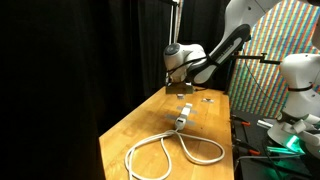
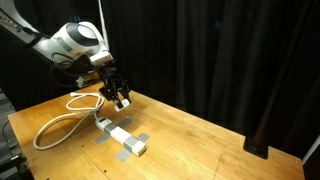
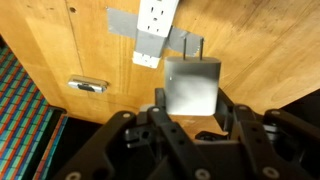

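A white plug (image 3: pixel 192 86) with two metal prongs is gripped between the dark fingers of my gripper. In exterior view 2 the plug (image 2: pixel 122 104) hangs tilted under the gripper (image 2: pixel 117 94), above the tabletop. Taped to the table with grey strips is a white power strip (image 2: pixel 121 135); its end (image 3: pixel 157 16) shows at the top of the wrist view, apart from the plug. From exterior view 1, my gripper (image 1: pixel 179 86) is above and beyond the power strip (image 1: pixel 185 114).
A white cord (image 1: pixel 143 141) loops over the wooden table (image 2: pixel 200 140). A small silvery piece (image 3: pixel 88 84) lies at the left in the wrist view, near a striped cloth (image 3: pixel 28 120). Black curtains hang behind; much of the table is bare.
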